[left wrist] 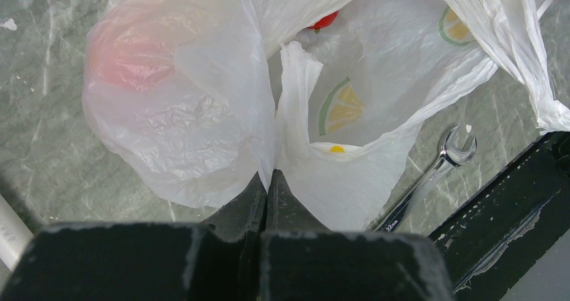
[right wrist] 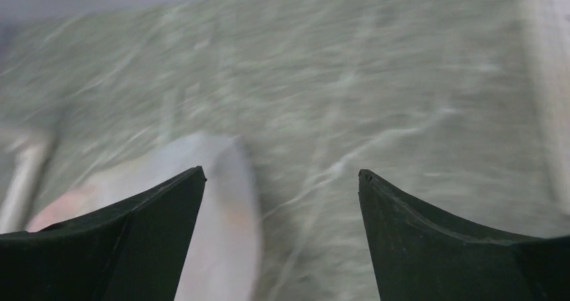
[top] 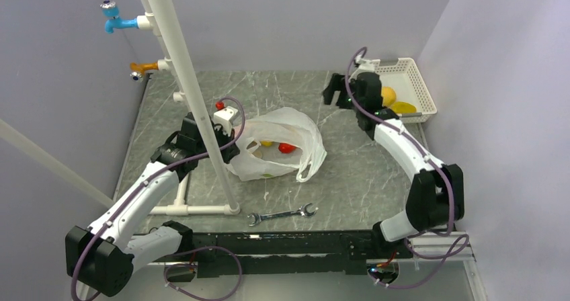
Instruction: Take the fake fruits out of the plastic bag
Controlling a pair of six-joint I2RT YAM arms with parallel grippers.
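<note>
The white plastic bag lies in the middle of the table with its mouth spread. Inside it show a red fruit and a bit of yellow fruit; a reddish shape shows through the plastic in the left wrist view. My left gripper is shut on a fold of the bag's rim. To the right, between bag and basket, my right gripper hangs with its fingers apart and nothing between them. The white basket holds yellow fruits.
A wrench lies in front of the bag. A white pipe frame with taps stands at the left, close by my left arm. A small red fruit sits behind the left gripper. Between bag and basket the table is bare.
</note>
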